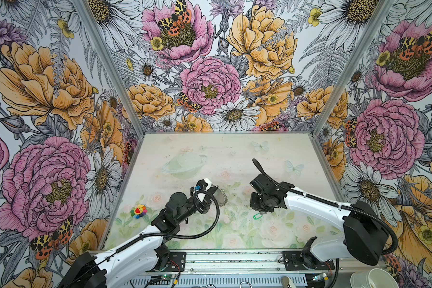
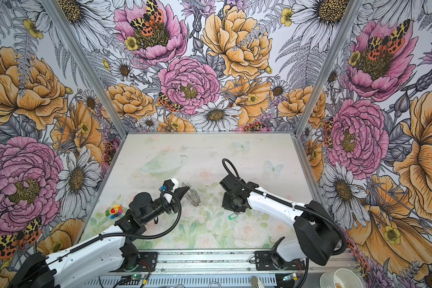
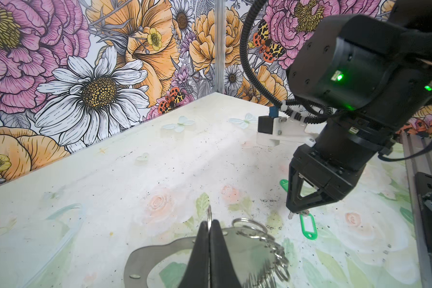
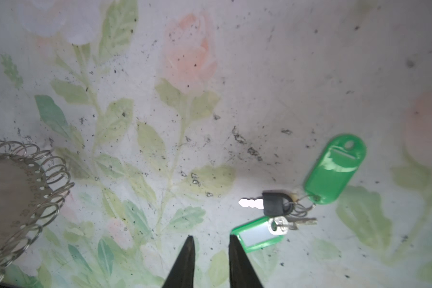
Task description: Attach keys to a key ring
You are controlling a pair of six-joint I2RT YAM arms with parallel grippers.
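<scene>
My left gripper is shut at a thin grey plate [image 3: 144,256] with a wire ring [image 3: 247,223] and coils of rings along its edge; whether anything thin sits between its tips is unclear. My right gripper stands part open above the table, nothing visible between its fingers. Just ahead and right of it lie a black-headed key [image 4: 273,204], a smaller silver key [image 4: 297,223] and two green tags [image 4: 333,170], the lower one [image 4: 249,244] with a white window. From above, the right arm mostly hides them.
A colourful flower toy [image 1: 139,210] lies at the table's left. The back of the table [image 1: 225,148] is clear. A white cup [image 1: 372,279] stands outside at the front right.
</scene>
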